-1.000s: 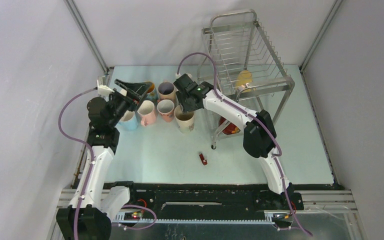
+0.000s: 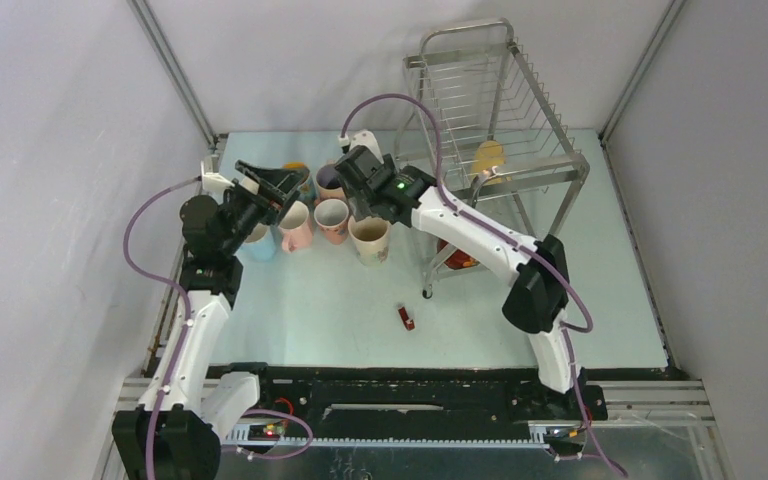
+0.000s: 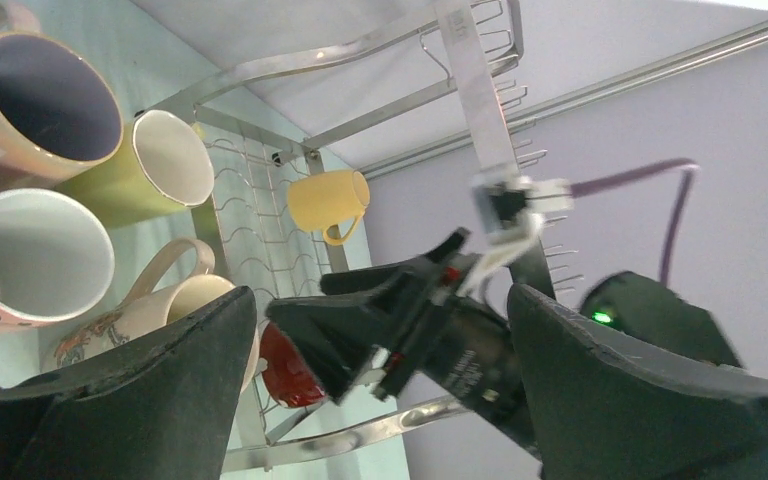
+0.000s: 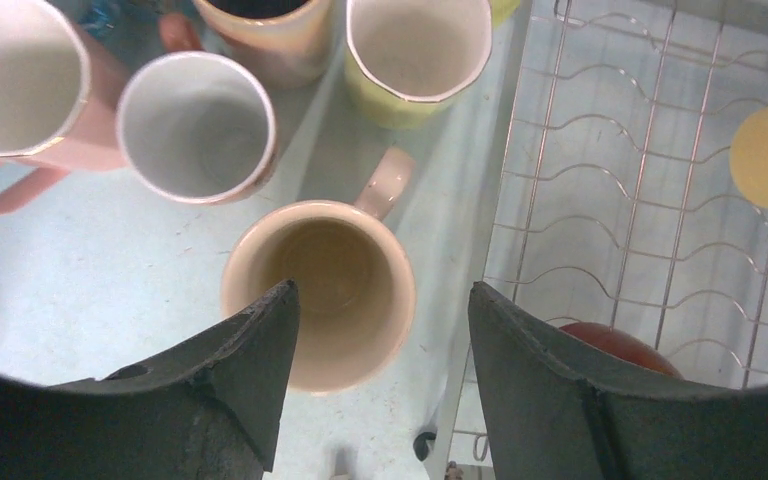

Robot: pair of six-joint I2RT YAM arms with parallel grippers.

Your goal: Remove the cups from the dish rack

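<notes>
Several cups stand on the table left of the metal dish rack [image 2: 550, 120], among them a cream cup [image 2: 370, 245], pink mug [image 2: 295, 235] and lime cup [image 3: 135, 195]. A yellow cup [image 3: 315, 203] and dark red item [image 3: 290, 375] remain inside the rack's lower level. My right gripper hangs above the cream cup, part open, nothing between its fingers. My left gripper is open and empty above the cups at the left.
A small red object [image 2: 406, 318] lies on the table in front of the rack. The front middle and right of the table [image 2: 600, 320] are otherwise clear.
My right arm has risen slightly and shifted, its wrist moving a little up and left in the top view. The left arm has moved very slightly.
</notes>
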